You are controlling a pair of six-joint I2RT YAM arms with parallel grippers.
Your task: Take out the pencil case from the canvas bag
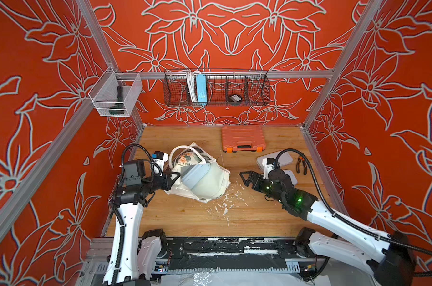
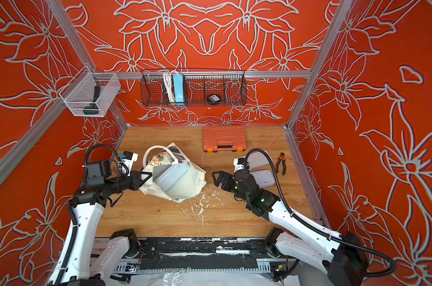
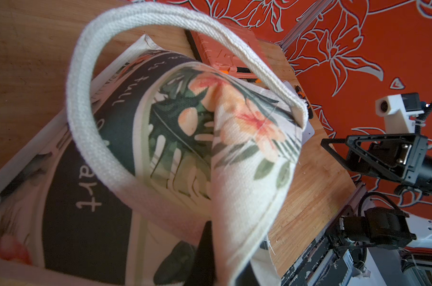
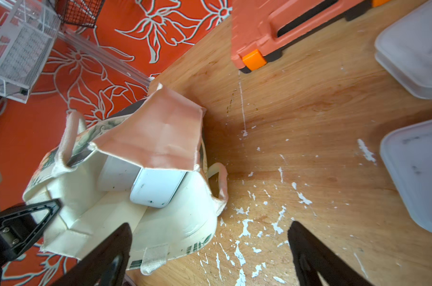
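Observation:
The cream canvas bag with floral print and rope handles lies on its side on the table, mouth facing right. Inside it are two pale rectangular boxes, partly under a pinkish flap. My left gripper is shut at the bag's left side, on the printed canvas, whose folded edge covers the fingertips in the left wrist view. My right gripper is open just right of the bag, with nothing between its fingers, facing the bag's opening.
An orange tool case sits at the back. Two translucent boxes and pliers lie at the right. Wire baskets hang on the back and left walls. The front middle of the table is clear.

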